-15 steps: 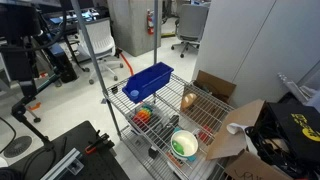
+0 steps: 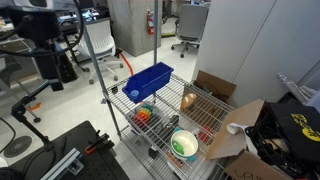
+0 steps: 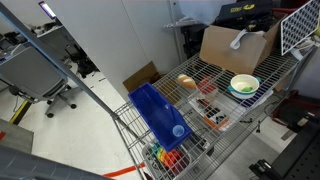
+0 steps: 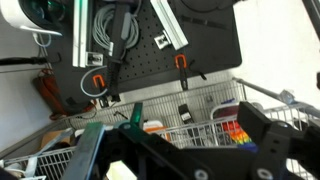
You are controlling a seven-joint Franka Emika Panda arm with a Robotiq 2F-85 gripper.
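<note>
In the wrist view my gripper is open, its dark fingers point(image 4: 262, 137) spread wide at the lower edge with nothing held between them. Part of the dark arm point(image 2: 42, 22) shows at the top left of exterior view 1, well away from the wire rack. On that rack lie a long blue bin point(image 2: 152, 80), a brown rounded item point(image 2: 188, 100) and a pale bowl point(image 2: 185, 152) with something green inside. A small blue cup point(image 3: 178, 131) sits at the near end of the bin. A white spoon point(image 3: 238, 40) rests against an open cardboard box point(image 3: 225, 52).
Colourful small items point(image 3: 172, 158) lie low by the bin's near end. A black case point(image 2: 298, 130) stands at the far right of the rack. Beneath the gripper is a dark perforated table point(image 4: 150, 65) carrying cables point(image 4: 110, 28) and metal bars.
At the top left of exterior view 1, the arm has shifted slightly to the right into view. The things on the rack have stayed put.
</note>
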